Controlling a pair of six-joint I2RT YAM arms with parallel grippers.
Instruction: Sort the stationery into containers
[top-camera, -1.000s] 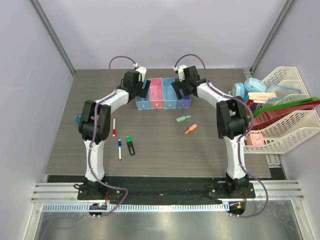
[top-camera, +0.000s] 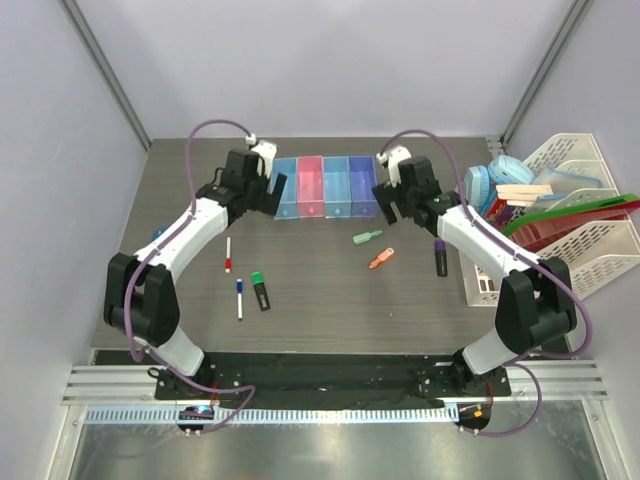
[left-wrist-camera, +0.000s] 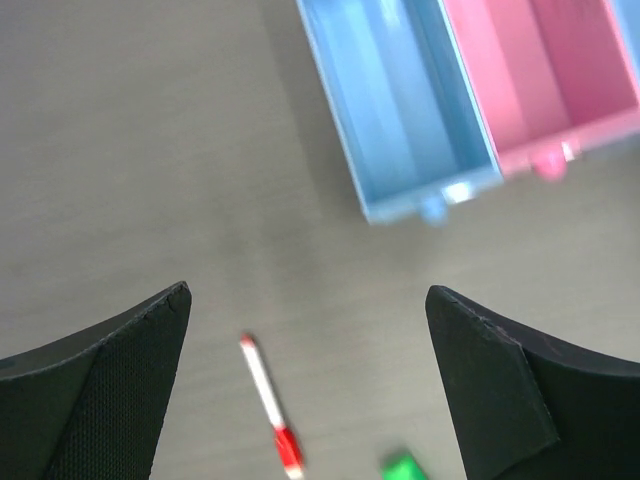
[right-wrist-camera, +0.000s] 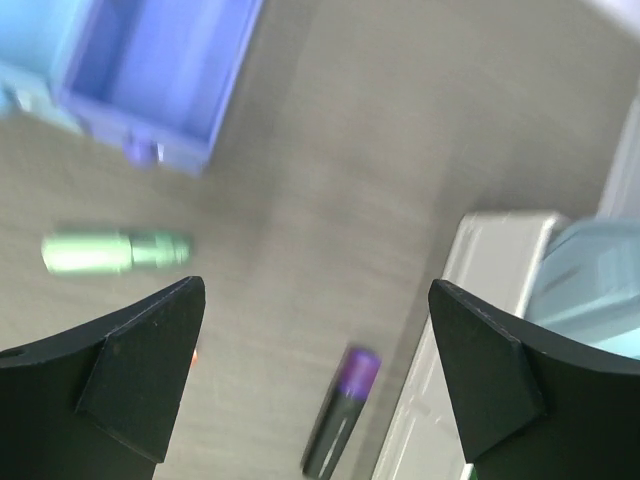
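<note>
Four-way row of bins at the table's back: a light blue bin (left-wrist-camera: 395, 110), a pink bin (top-camera: 310, 186), another blue bin (top-camera: 336, 190) and a purple-blue bin (right-wrist-camera: 165, 65); those parts that show are empty. My left gripper (top-camera: 273, 192) hangs open by the row's left end, my right gripper (top-camera: 385, 200) open by its right end. Loose on the table lie a red marker (left-wrist-camera: 268, 400), a blue marker (top-camera: 240, 299), a green-capped black marker (top-camera: 260, 291), a green highlighter (right-wrist-camera: 115, 252), an orange highlighter (top-camera: 381, 258) and a purple-capped black marker (right-wrist-camera: 342, 412).
White baskets (top-camera: 590, 260) crowded with books, folders and blue items stand along the right edge. A small blue object (top-camera: 158, 233) is partly hidden behind the left arm. The table's front middle is clear.
Both arms have swung outward, the left gripper leftward and the right gripper rightward, off the bins. The bin row's right end has shifted very slightly left. The loose pens have not moved.
</note>
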